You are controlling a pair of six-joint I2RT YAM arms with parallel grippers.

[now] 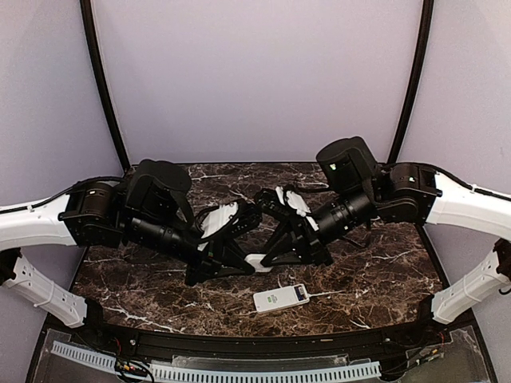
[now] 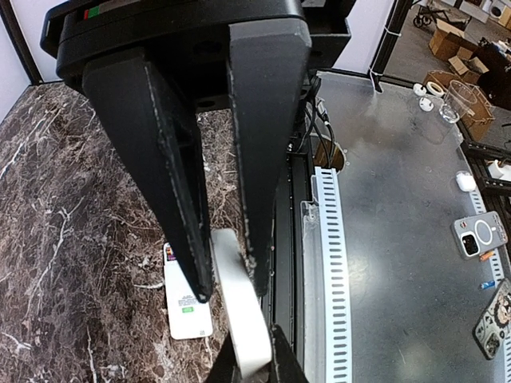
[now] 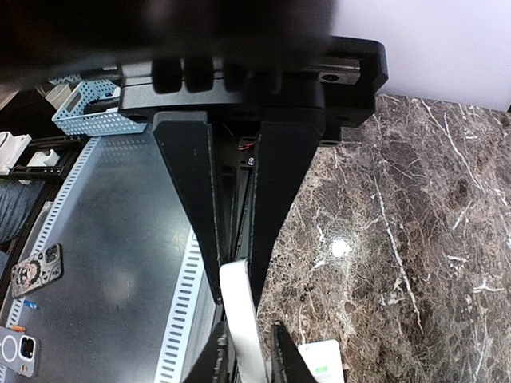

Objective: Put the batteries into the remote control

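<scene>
A slim white piece (image 1: 257, 262), apparently a cover, hangs above the table between both grippers. My left gripper is shut on one end of it. From the other side, my right gripper has its fingers on either side of the piece's opposite end; whether they press on it cannot be told. Below them, flat on the table, lies the white remote control (image 1: 281, 298) with a small green mark and a dark patch at its right end. The left wrist view shows the remote control (image 2: 186, 297) beyond the left fingers. No loose battery can be made out.
The brown marble table (image 1: 184, 307) is clear around the remote control. A dark frame bar (image 1: 263, 335) and a white slotted strip (image 1: 263, 373) run along the front edge. Phones (image 2: 479, 234) lie on a grey surface outside the work area.
</scene>
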